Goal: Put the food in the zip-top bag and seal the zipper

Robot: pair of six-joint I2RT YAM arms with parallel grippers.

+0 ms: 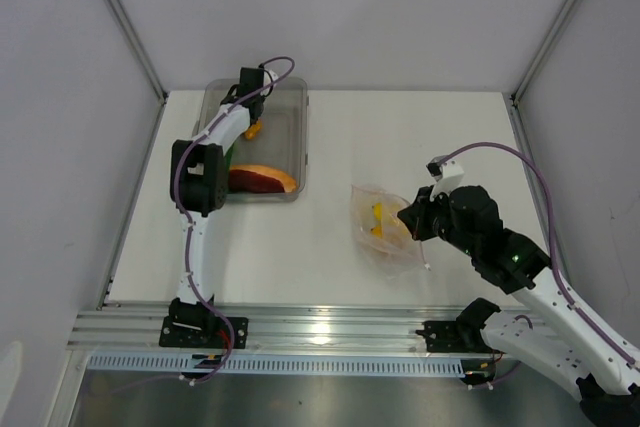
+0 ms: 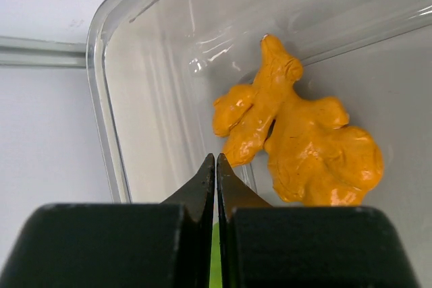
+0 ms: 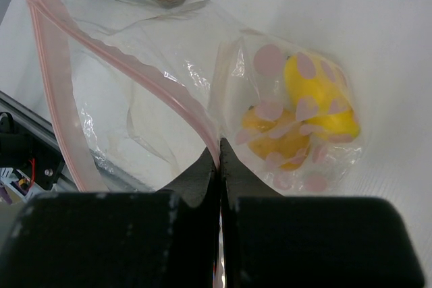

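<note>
My left gripper is shut, its tips just beside an orange lumpy food piece (image 2: 317, 153) in the clear bin (image 1: 290, 127), with nothing visible between them; a green item (image 2: 214, 261) is partly hidden below it. A hot dog in a bun (image 1: 262, 180) lies at the bin's near end. My right gripper is shut on the pink zipper edge of the clear bag (image 3: 135, 65). Inside the bag are a bright yellow item (image 3: 317, 89) and a darker yellow one (image 3: 273, 139).
The white table (image 1: 400, 127) is clear behind the bag and between bin and bag at the front. Walls and metal rails border the table at the back and sides.
</note>
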